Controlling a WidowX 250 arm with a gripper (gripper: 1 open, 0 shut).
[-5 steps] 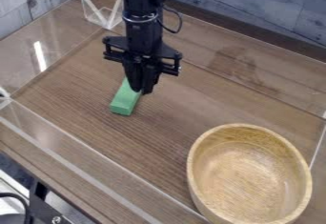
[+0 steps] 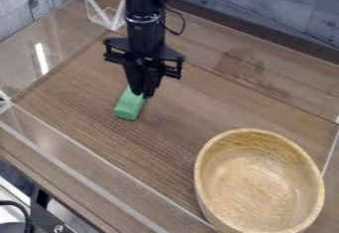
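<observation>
A small green block [image 2: 129,105] lies on the wooden table. Just over its far end hangs my black gripper [image 2: 139,84], pointing down from the arm at the top centre. It partly covers the block. Whether the fingers are open or shut is hard to make out.
A large tan round bowl [image 2: 259,182] stands at the lower right. The table [image 2: 225,88] is otherwise clear to the right and in front of the gripper. A black cable lies at the lower left edge, and walls bound the table at the back and left.
The gripper has shifted very slightly to the left over the green block. The block and bowl have not moved.
</observation>
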